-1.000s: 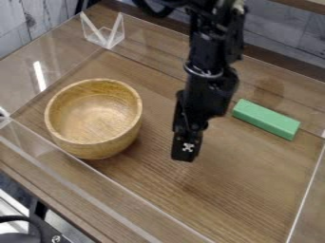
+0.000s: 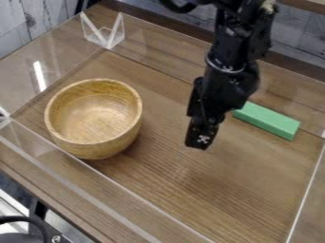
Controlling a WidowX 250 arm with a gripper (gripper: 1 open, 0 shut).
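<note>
The black gripper (image 2: 200,121) hangs over the middle of the table, open, its fingers pointing down and a little left. A wooden bowl (image 2: 91,110) stands to its left, apart from it. A green block (image 2: 265,120) lies to the right, partly behind the arm.
The bare wooden table (image 2: 178,185) is clear in front of the gripper. A small clear plastic object (image 2: 105,30) stands at the back left. Table edges show at left and right.
The gripper has shifted right and slightly back in the view over the last second. The bowl and the green block have not moved.
</note>
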